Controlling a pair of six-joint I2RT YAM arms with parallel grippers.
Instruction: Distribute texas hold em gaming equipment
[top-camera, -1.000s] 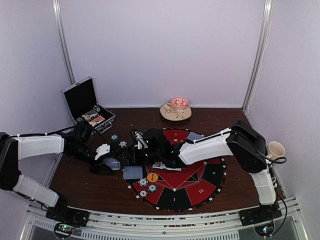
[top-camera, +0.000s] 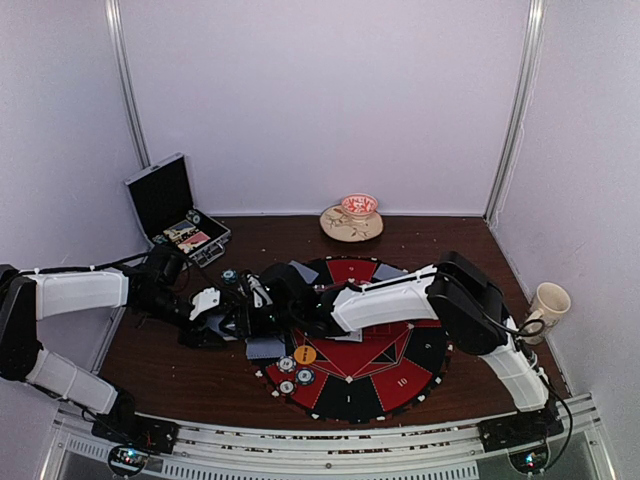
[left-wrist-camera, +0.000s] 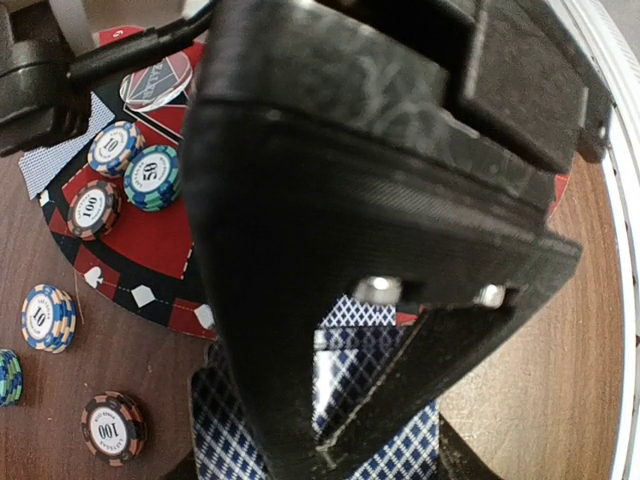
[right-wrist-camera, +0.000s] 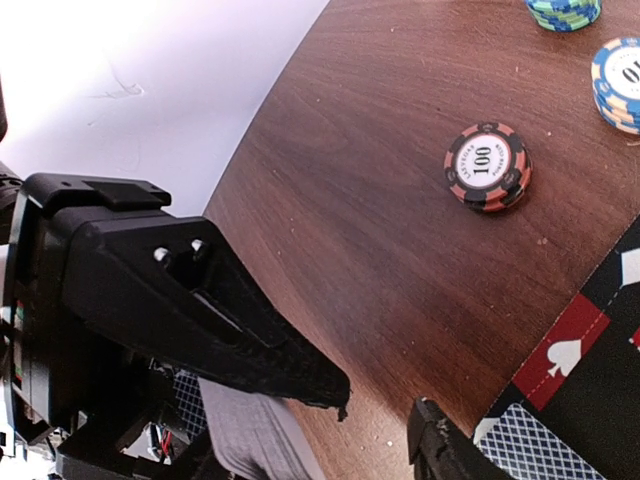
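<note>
My left gripper (top-camera: 208, 325) is shut on blue-backed playing cards (left-wrist-camera: 375, 445), held at the table's left beside the round mat. My right gripper has moved in against it, part open, its black fingers near the cards; its exact contact is hidden. Poker chips lie loose: an orange-black 100 chip (right-wrist-camera: 487, 166), a blue 10 chip (left-wrist-camera: 47, 318), and several on the mat (top-camera: 305, 376). Cards (top-camera: 265, 348) lie on the mat's left edge. The open chip case (top-camera: 195, 240) stands at back left.
A bowl (top-camera: 358, 205) on a plate (top-camera: 350, 226) stands at the back; a mug (top-camera: 548, 310) is at the right edge. Bare table (top-camera: 480, 390) shows at the front right.
My right arm has moved left, bringing its gripper up to the left gripper and the cards. The left arm looks unchanged.
</note>
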